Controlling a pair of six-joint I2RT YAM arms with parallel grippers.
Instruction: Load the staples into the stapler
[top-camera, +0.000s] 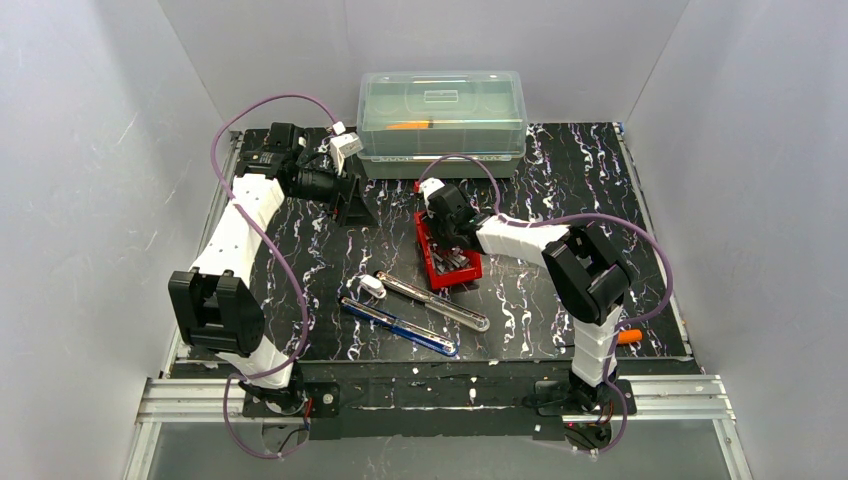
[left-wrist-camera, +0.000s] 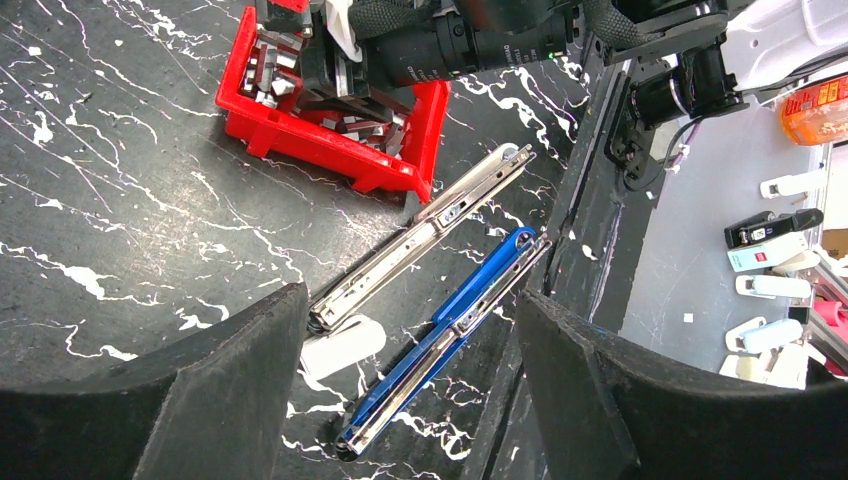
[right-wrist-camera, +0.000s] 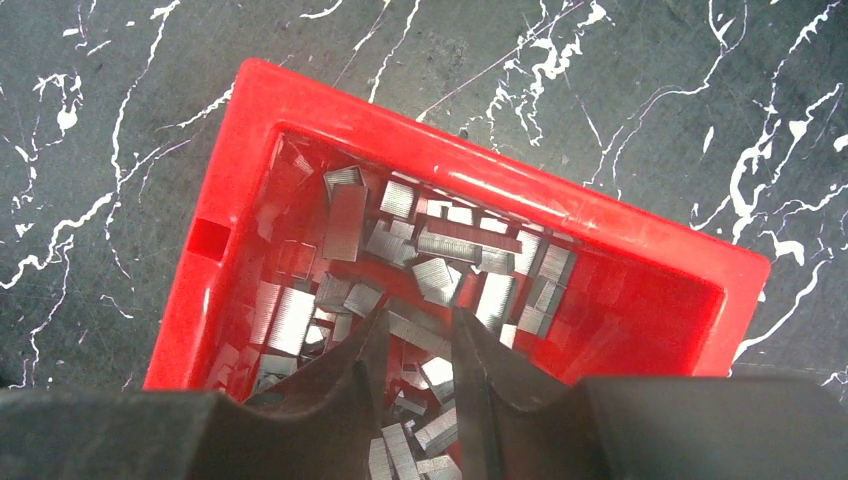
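My right gripper is over the red tray (right-wrist-camera: 480, 150), its fingertips down among the loose staple strips (right-wrist-camera: 495, 300). Its fingers stand a little apart; strips show in and below the gap, and I cannot tell whether one touches both fingers. My left gripper is open and empty, raised over the far left of the table. In the left wrist view, a silver stapler (left-wrist-camera: 425, 237) and a blue stapler (left-wrist-camera: 440, 340) lie side by side with their long metal channels showing. Both are apart from either gripper.
A small white object (top-camera: 372, 286) lies by the silver stapler's far left end. At the back stands a large clear lidded box (top-camera: 442, 120). An orange-handled tool (top-camera: 628, 337) rests at the front right. Left of the tray, the table is clear behind the staplers and the small white object.
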